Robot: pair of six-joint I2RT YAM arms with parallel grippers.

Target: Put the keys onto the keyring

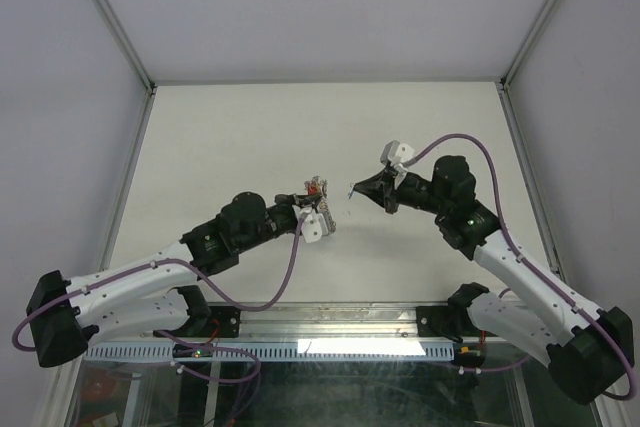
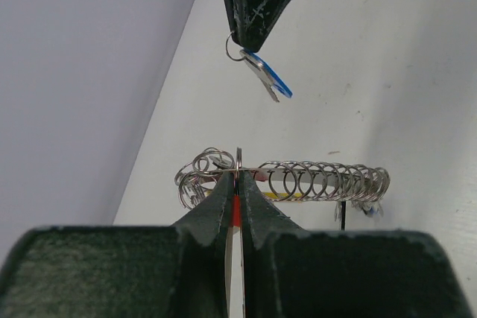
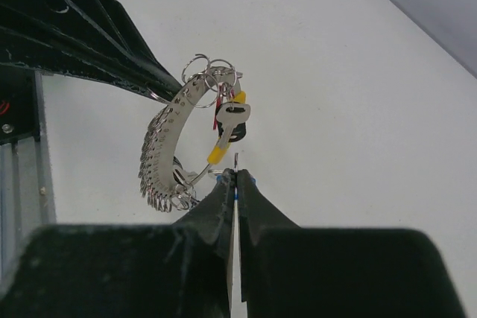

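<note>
In the left wrist view, my left gripper is shut on a ring of the coiled keyring (image 2: pixel 317 179), a strip lined with many small metal rings. In the right wrist view the keyring (image 3: pixel 170 132) curves down from the left fingers (image 3: pixel 134 68), and a silver key (image 3: pixel 232 115) with other keys hangs at its side. Above it in the left wrist view, my right gripper is shut on a thin ring (image 2: pixel 229 48) bearing a silver key (image 2: pixel 261 74) and a blue key (image 2: pixel 276 80). These keys and the keyring are apart.
Both grippers are held over the middle of a pale table (image 1: pixel 230 127), a short gap between them. The table around them is bare. A metal rail (image 1: pixel 330 319) runs along the front edge, and grey walls stand at the sides and back.
</note>
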